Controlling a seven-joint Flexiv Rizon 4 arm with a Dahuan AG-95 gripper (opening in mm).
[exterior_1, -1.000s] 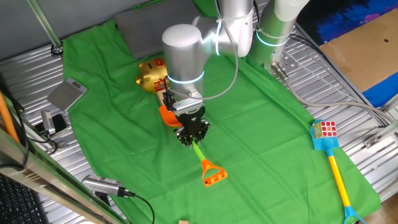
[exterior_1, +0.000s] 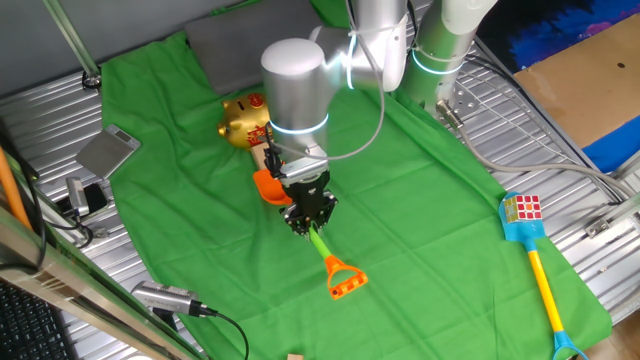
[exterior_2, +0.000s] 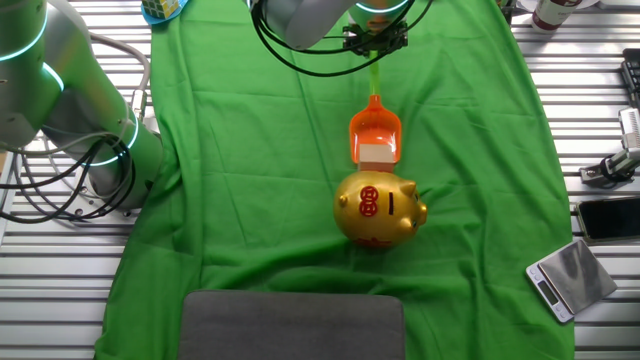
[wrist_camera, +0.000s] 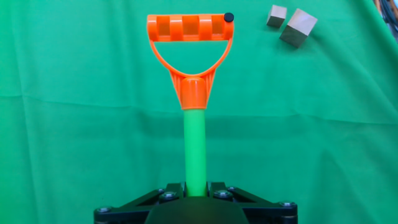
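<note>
A toy shovel has an orange scoop (exterior_2: 365, 122), a green shaft (wrist_camera: 195, 143) and an orange D-shaped handle (wrist_camera: 191, 87). My gripper (exterior_1: 313, 222) is shut on the green shaft; in the wrist view a black finger (wrist_camera: 176, 190) stands close on each side of it. In exterior view 2 the scoop lies on the green cloth with a pale wooden block (exterior_2: 377, 154) at its open end. Right behind the block stands a golden piggy bank (exterior_2: 372, 210). In exterior view 1 the arm partly hides the scoop and block.
Two wooden blocks, one small (wrist_camera: 277, 15) and one larger (wrist_camera: 299, 27), lie beyond the handle. A blue and yellow shovel (exterior_1: 541, 285) carries a puzzle cube (exterior_1: 522, 208) at the right. A dark grey pad (exterior_2: 292, 325) borders the cloth's far side. The cloth's middle is mostly clear.
The orange handle has shifted very slightly to the right and the scoop very slightly to the left in exterior view 1. Arm and gripper look almost unmoved, with the shaft still held.
</note>
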